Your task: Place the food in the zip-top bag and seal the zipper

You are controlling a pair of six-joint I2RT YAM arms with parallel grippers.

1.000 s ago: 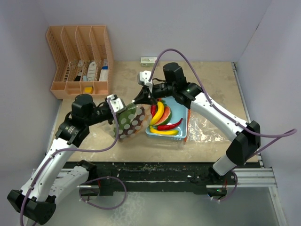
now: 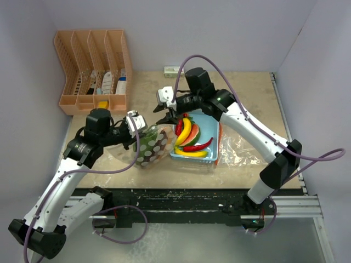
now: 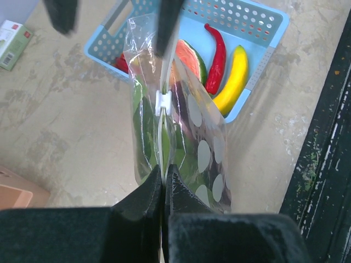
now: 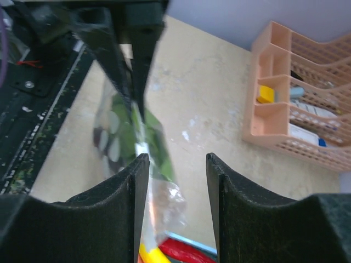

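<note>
A clear zip top bag with white dots (image 2: 152,146) stands on the table, green and dark shapes inside that I cannot identify. My left gripper is shut on its top zip edge, which runs up between the fingers in the left wrist view. A white slider (image 3: 163,102) sits on that edge beyond the fingertips. My right gripper is open and empty, above the bag's far end. In the right wrist view the blurred slider (image 4: 142,148) appears beside the left-hand finger. A blue basket (image 2: 213,129) holds a banana (image 2: 185,131), a watermelon slice (image 2: 192,135) and red peppers (image 2: 198,147).
A divided orange organizer (image 2: 70,102) with small items stands at the back left. A small box (image 2: 173,71) lies by the back wall. Flat clear plastic (image 2: 241,150) covers the table right of the basket. Bare table shows in front of the bag.
My right gripper was at the bag's top edge and is now open, near the bag. The left gripper has barely moved and keeps the bag's edge.
</note>
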